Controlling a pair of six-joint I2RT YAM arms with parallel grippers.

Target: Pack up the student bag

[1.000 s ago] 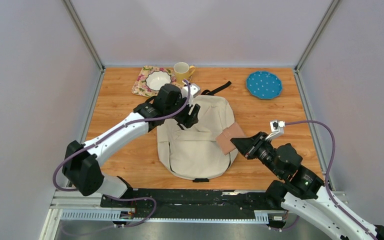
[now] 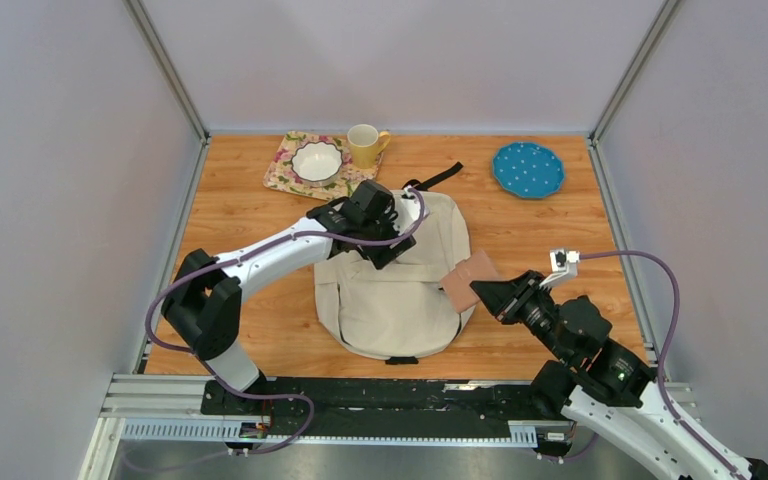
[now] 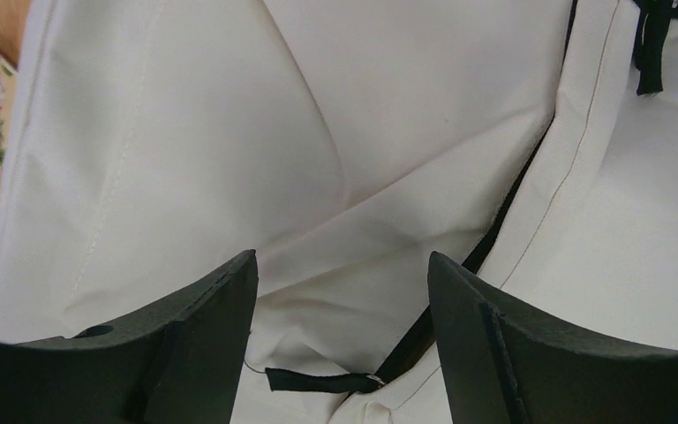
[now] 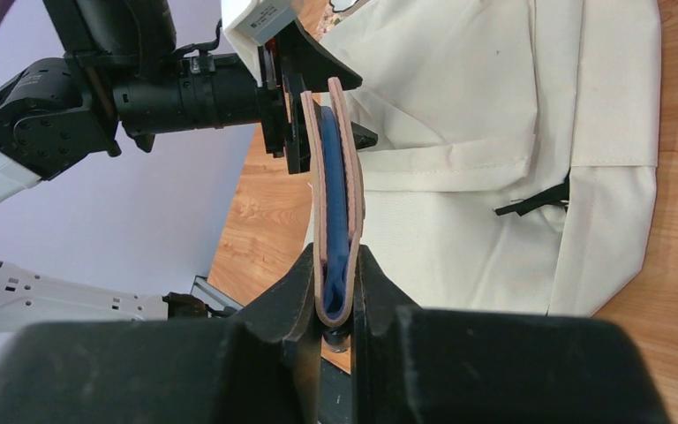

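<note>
The off-white backpack lies on the wooden table, its upper part under my left gripper. In the left wrist view, my left gripper hangs open over the creased fabric and a dark zipper with black pulls; nothing is between its fingers. My right gripper is at the bag's right side, shut on a flat pink item, which the right wrist view shows edge-on as pink covers around a blue middle.
A floral tray with a white bowl and a yellow mug stands at the back left. A blue dotted plate is at the back right. Bare table flanks the bag on both sides.
My left gripper has moved right and slightly toward the front, further over the bag. My right gripper, with the pink item, has shifted a little to the right.
</note>
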